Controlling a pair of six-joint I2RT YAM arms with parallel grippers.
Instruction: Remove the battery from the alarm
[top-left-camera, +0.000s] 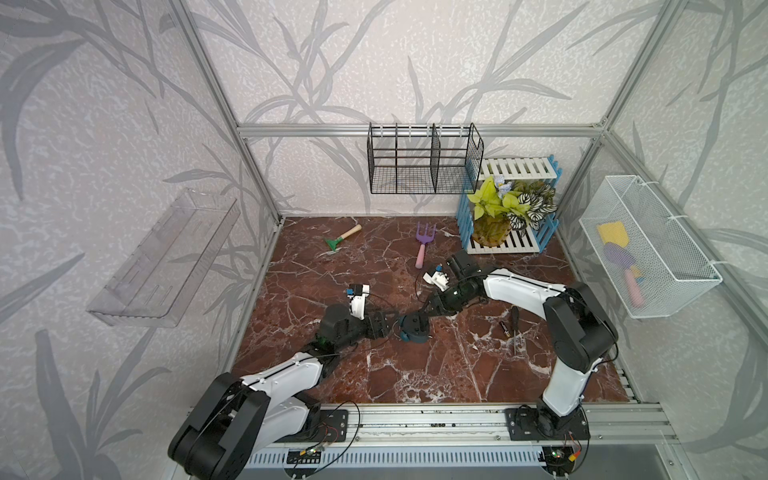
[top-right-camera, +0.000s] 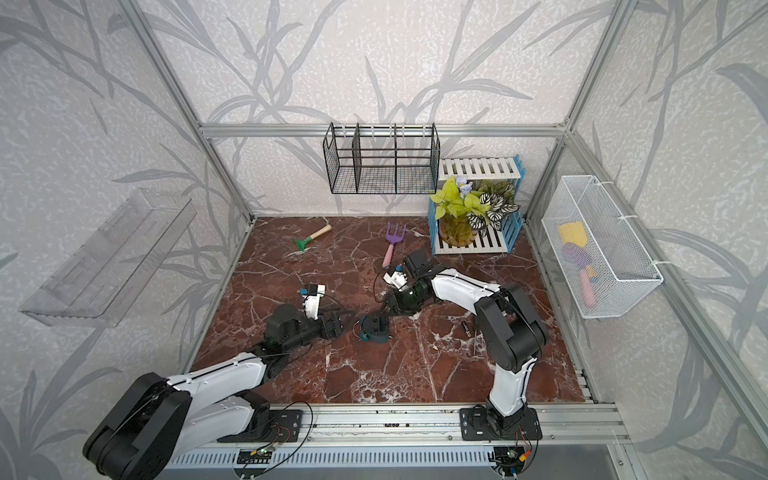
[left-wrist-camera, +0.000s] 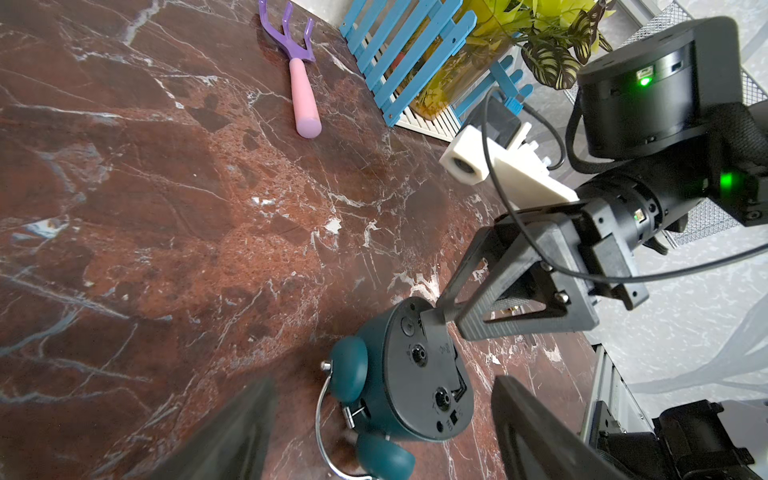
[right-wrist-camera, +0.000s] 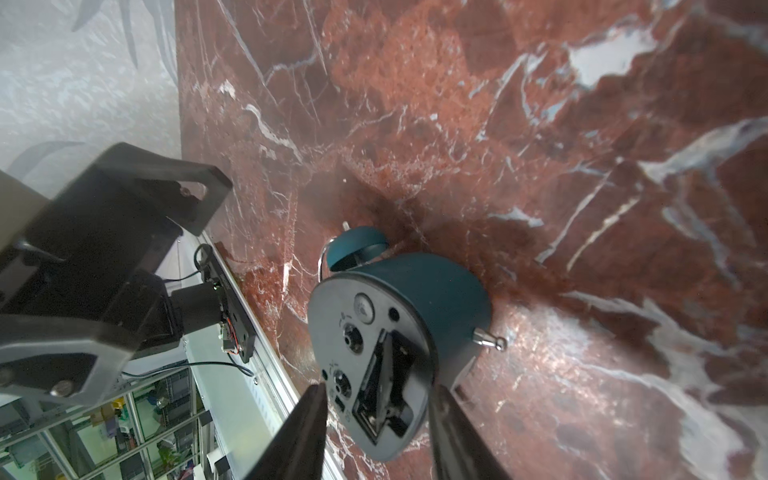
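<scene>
The teal alarm clock lies on the red marble table, its black back and battery compartment (right-wrist-camera: 384, 384) exposed in the right wrist view. My right gripper (top-left-camera: 432, 308) hangs right at the clock's back, fingers apart over the compartment, nothing seen held. My left gripper (top-left-camera: 382, 325) stands open just left of the clock, empty between its fingers. A small battery-like cylinder (top-left-camera: 505, 328) lies on the table to the right, beside a dark screwdriver (top-left-camera: 515, 320).
A pink-handled fork (top-left-camera: 419, 252) and green trowel (top-left-camera: 336, 242) lie at the back. A planter rack (top-left-camera: 512, 246) stands back right; wire and clear baskets hang on the walls. The front-left table is clear.
</scene>
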